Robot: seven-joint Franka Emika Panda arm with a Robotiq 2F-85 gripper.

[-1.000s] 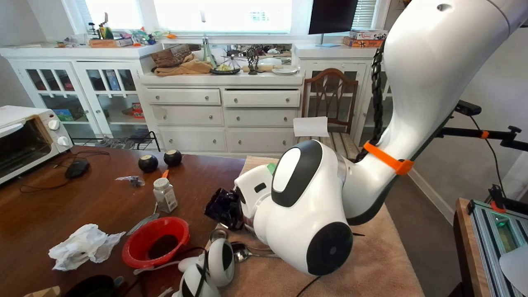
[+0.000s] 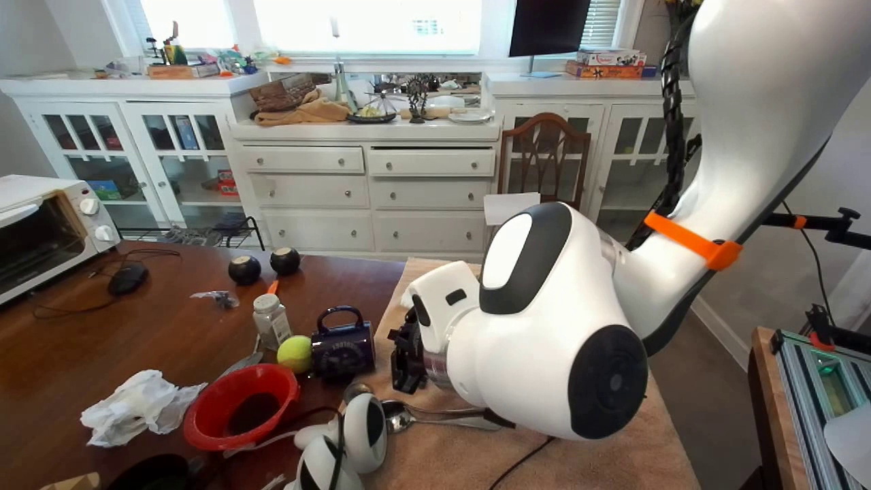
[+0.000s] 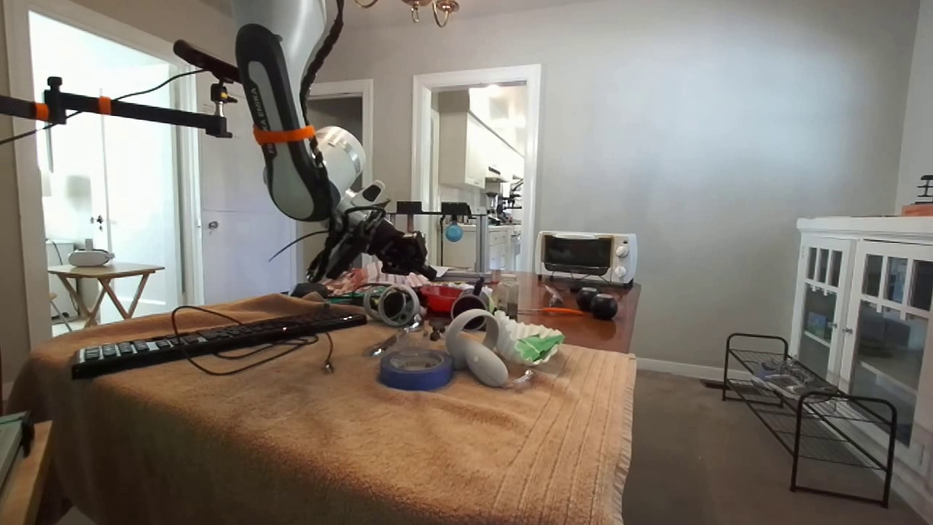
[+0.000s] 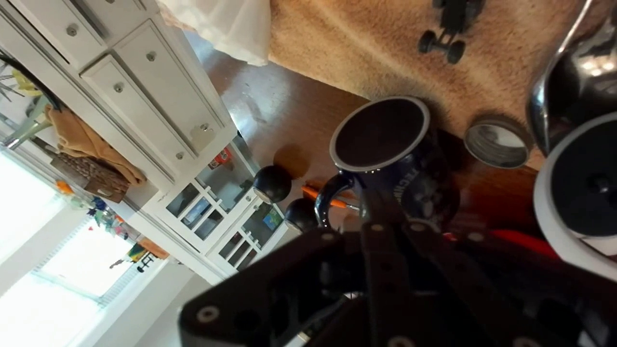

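A dark blue mug [image 2: 343, 352] lies on its side on the table, handle up, beside a tennis ball [image 2: 294, 354]. In the wrist view the mug's base faces me and its mouth points away. My gripper [image 2: 405, 356] is a little to the right of the mug, apart from it. The wrist view shows the dark fingers [image 4: 379, 254] close together, with no object between them; their tips overlap the mug's side in that view. The red bowl [image 2: 275, 378] stands just left of the ball.
Near the mug are a clear jar [image 2: 271, 321], a metal ring [image 4: 498, 141], a spoon [image 2: 400, 418] and white controllers [image 2: 365, 429]. Crumpled white plastic [image 2: 135, 408] lies to the left. The table's far left holds a toaster oven and a computer mouse with its cable.
The mug was against my gripper, tilted, and now lies apart from it. The mug slipped out of my gripper's fingers, and they are now shut without it. My arm has moved to the right. The ball has appeared; the bowl has shifted left.
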